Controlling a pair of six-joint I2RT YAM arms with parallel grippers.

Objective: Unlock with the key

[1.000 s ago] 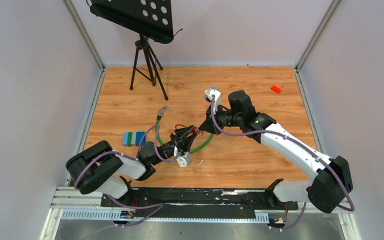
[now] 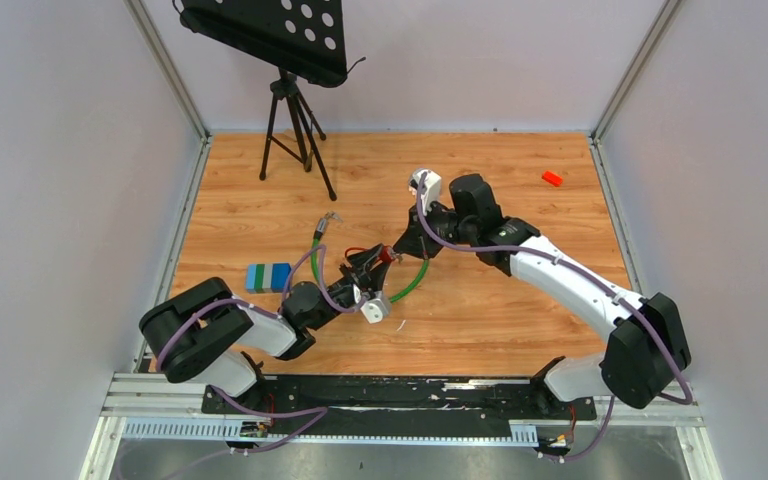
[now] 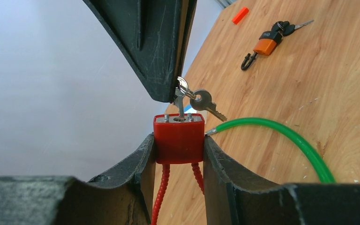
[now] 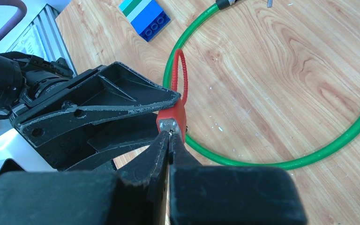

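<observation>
A red padlock [image 3: 179, 140] stands upright between the fingers of my left gripper, its metal keyhole face upward. A red cord loop [image 4: 180, 70] comes out of its other end. My right gripper is shut just above that face, with a silver key [image 3: 180, 102] at its fingertips. The key's blade meets the keyhole; how deep it sits I cannot tell. A second key [image 3: 204, 101] dangles beside it on the same ring. In the top view, the two grippers meet at the red padlock [image 2: 388, 254] over the table's middle.
A green hose [image 4: 309, 161] curves over the table below the grippers. A blue, white and green block [image 2: 268, 278] lies to the left. An orange lock with keys [image 3: 266, 44] and a small red block [image 2: 552, 178] lie apart. The tripod [image 2: 300, 130] stands at the back.
Both arms have shifted slightly: the right forearm and elbow lie farther left, while the left wrist and elbow sit a little farther right and back. The grippers remain together at the padlock.
</observation>
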